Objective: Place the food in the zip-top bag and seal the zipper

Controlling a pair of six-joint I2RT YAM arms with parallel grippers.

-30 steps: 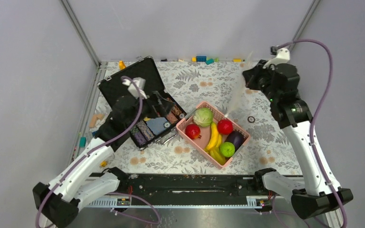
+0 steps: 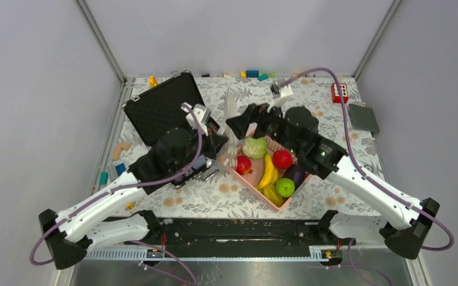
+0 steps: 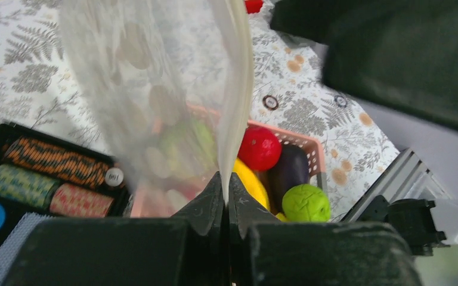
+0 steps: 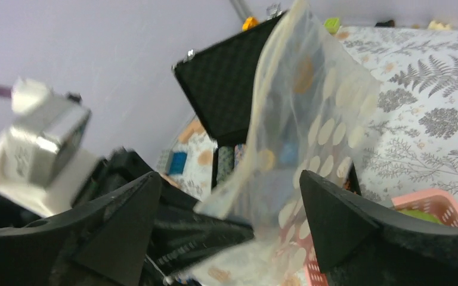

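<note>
A translucent zip top bag (image 2: 231, 122) hangs upright between my two grippers. My left gripper is shut on its edge, which runs between the fingers. My right gripper stands open beside the bag, blurred in its own view. Below, the pink basket (image 2: 256, 192) holds the food: a cabbage (image 2: 254, 148), a pomegranate (image 2: 243, 163), a red fruit (image 2: 282, 158), bananas (image 2: 267, 170), an eggplant (image 2: 294, 174) and a green apple (image 2: 284, 187).
An open black case (image 2: 161, 104) with compartments lies at left. A red object (image 2: 339, 92) and a grey pad (image 2: 364, 117) sit at the back right. Small blocks line the rear edge. The table right of the basket is clear.
Both arms have come together over the basket's left side. The bag has moved left with my right gripper; my left gripper has shut on it, and my right gripper has opened.
</note>
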